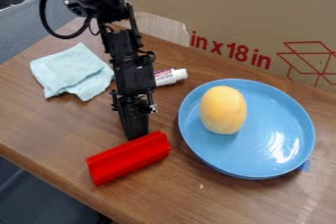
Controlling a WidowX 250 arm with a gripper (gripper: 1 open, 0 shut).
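Note:
My black gripper [136, 125] points down at the wooden table, its tip low and just behind a red cylindrical object [129, 158] lying near the front edge. The gripper looks shut, and I see nothing held in it. A blue plate [269, 159] sits to the right with a yellow oval object [223, 110] on it. A light blue cloth [70, 70] lies to the left, and a white tube [171, 76] lies behind the arm.
A cardboard box [262, 22] stands along the back. Bare table [46, 125] is free at the left, between the cloth and the front edge, which drops to a dark area below.

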